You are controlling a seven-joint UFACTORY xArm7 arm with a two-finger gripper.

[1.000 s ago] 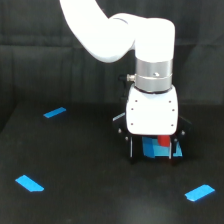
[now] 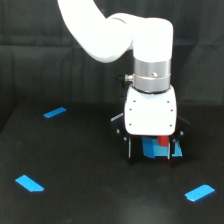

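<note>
My gripper (image 2: 150,150) hangs below the white hand (image 2: 150,113), right of centre, pointing down. Its dark fingers (image 2: 129,147) stand wide apart, so it looks open. A red object (image 2: 163,141) shows just beneath the hand, partly covered by it. Around and below the red lies a blue patch (image 2: 150,149), reaching a little past the right finger. Whether a finger touches the red object cannot be made out against the dark background.
Blue strips lie on the black surface at front left (image 2: 29,184), front right (image 2: 200,192) and back left (image 2: 55,112). The dark surface (image 2: 95,180) between them looks bare. A dark curtain (image 2: 40,50) closes off the back.
My arm and hand have shifted very slightly to the left. The red object, the blue patch and the strips look the same.
</note>
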